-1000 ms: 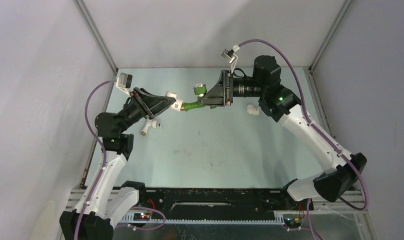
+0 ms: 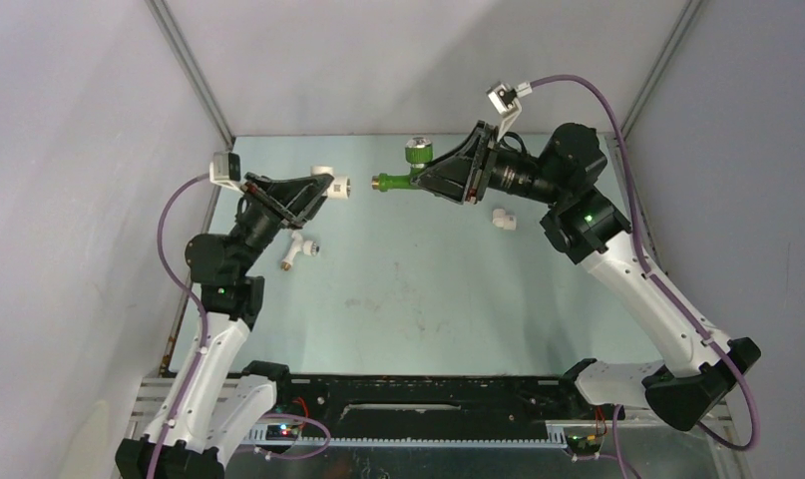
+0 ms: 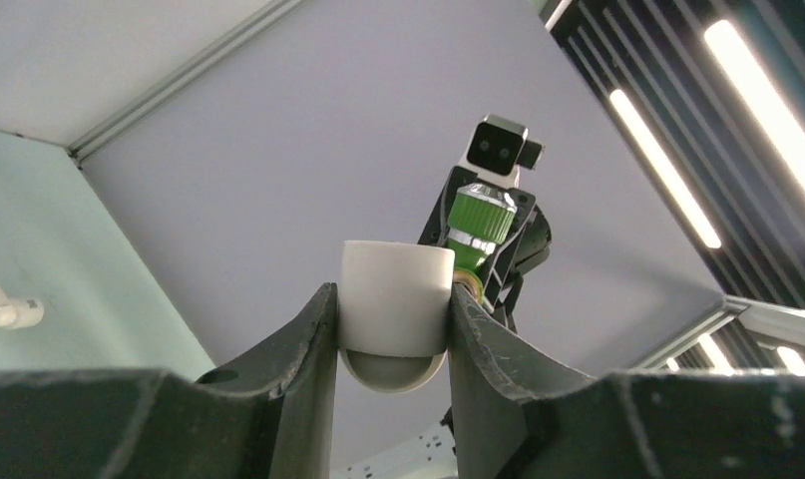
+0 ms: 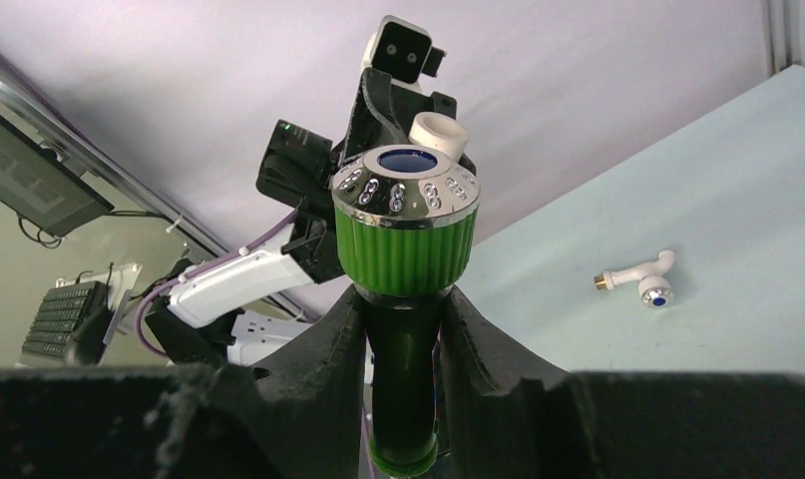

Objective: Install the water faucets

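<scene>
Above the table, my left gripper (image 2: 323, 185) is shut on a white elbow pipe fitting (image 2: 339, 188); in the left wrist view this fitting (image 3: 396, 299) sits between the two fingertips. Facing it, my right gripper (image 2: 423, 182) is shut on a green faucet (image 2: 394, 183) with a chrome-topped knob. The faucet's brass threaded end (image 2: 376, 183) points left at the fitting's opening, with a clear gap between them in the top view. In the right wrist view the faucet's knob (image 4: 406, 244) stands above the fingers, its body running down between them.
On the table's left lies a white faucet (image 2: 298, 249) with a brass end. Another white elbow fitting (image 2: 504, 219) rests at the right. The middle and front of the table (image 2: 408, 309) are bare.
Earlier the brass end was at the fitting's opening. The right gripper has moved right and up in view with the faucet, the left slightly left with the fitting, leaving them apart.
</scene>
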